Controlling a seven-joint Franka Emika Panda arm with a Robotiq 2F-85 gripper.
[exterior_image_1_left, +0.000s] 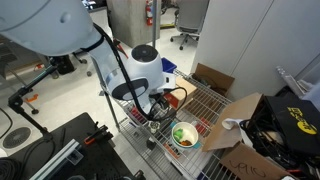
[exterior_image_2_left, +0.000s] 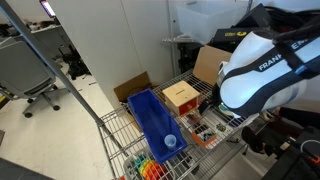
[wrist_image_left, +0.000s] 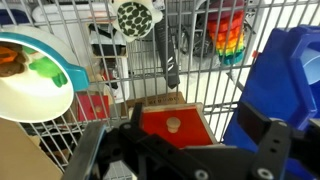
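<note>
A wooden box stands on the wire rack beside the blue bin. From above, the wrist view shows a wooden-edged red panel with a small round knob, which looks like part of this box. My gripper is over it, with its dark fingers wide apart and nothing seen held between them. In the second exterior view the dark gripper is close to the box's right side; contact cannot be told. The arm partly covers the box in the first exterior view.
The blue bin flanks the box on one side. A white bowl with coloured things in it stands nearby. Small tools and a rainbow-coloured item lie on the rack. An open cardboard box and black items bound the other side.
</note>
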